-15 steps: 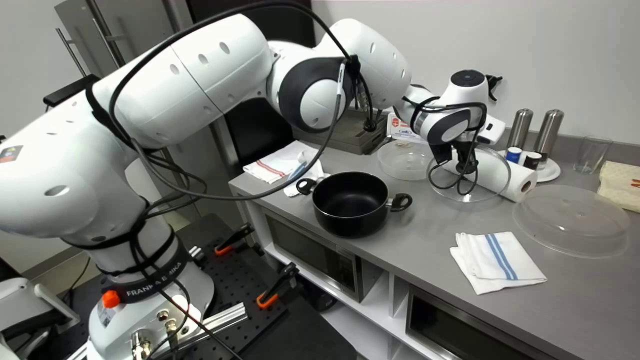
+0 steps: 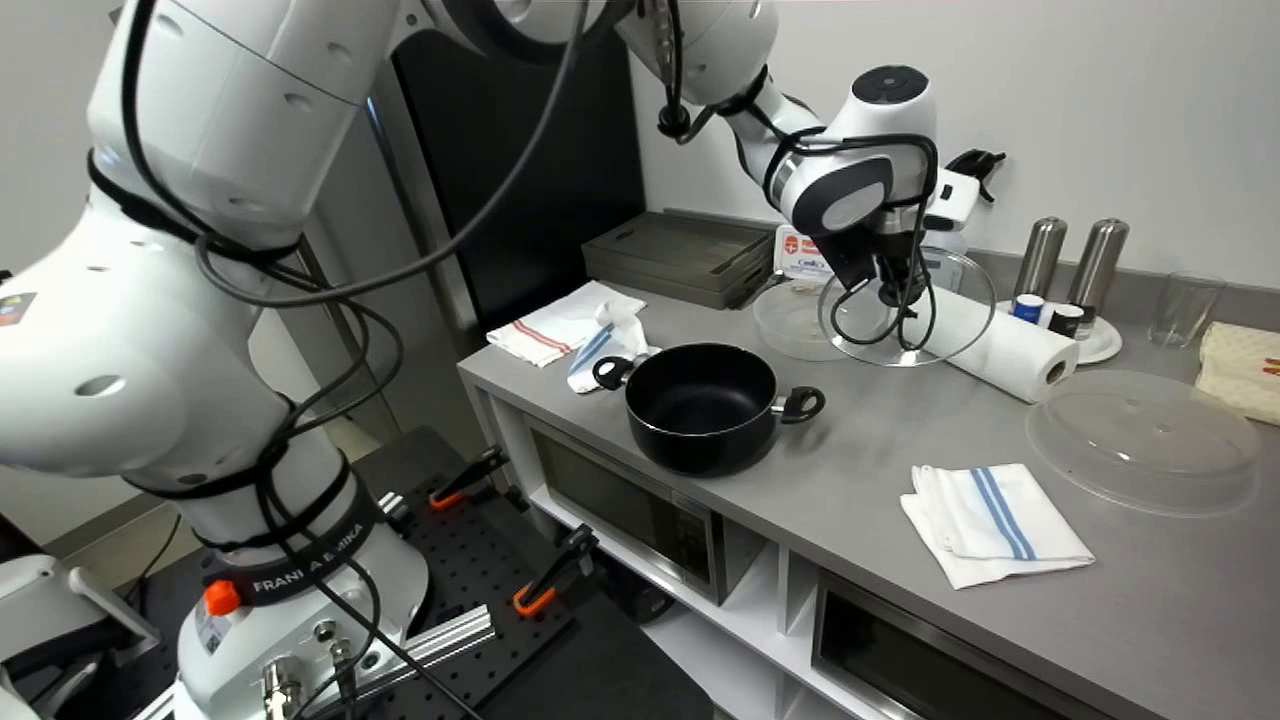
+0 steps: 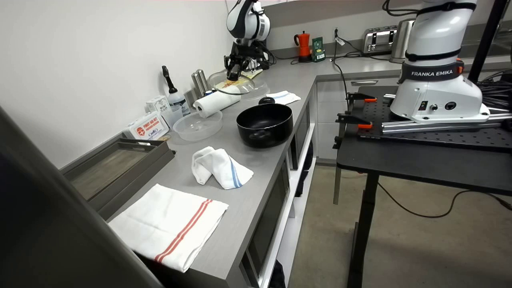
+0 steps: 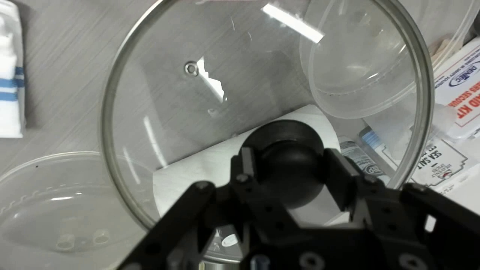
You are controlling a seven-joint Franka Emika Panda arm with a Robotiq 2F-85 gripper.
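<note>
A round glass lid with a metal rim (image 4: 110, 85) hangs above the counter, its black knob (image 4: 290, 173) between the fingers of my gripper, which is shut on it. Through the glass I see the paper towel roll and part of a clear plastic container. In exterior view 1 the gripper (image 2: 894, 282) and lid (image 2: 858, 342) are at the back of the counter, in front of the paper towel roll (image 2: 1008, 348). The black two-handled pot (image 2: 702, 408) stands uncovered and empty near the counter's front edge, to the left of the lid.
A clear plastic bowl (image 3: 199, 125) lies beside the roll, and a clear cover (image 2: 1146, 438) is at the right. A folded blue-striped towel (image 2: 996, 522) lies near the front edge. Two metal mills (image 2: 1098, 270) stand by the wall. Counter just right of the pot is bare; a folded towel and a clear cover lie farther right.
My gripper has risen and shifted left in exterior view 1, carrying the lid up from near the counter by the towel roll. The pot has stayed put.
</note>
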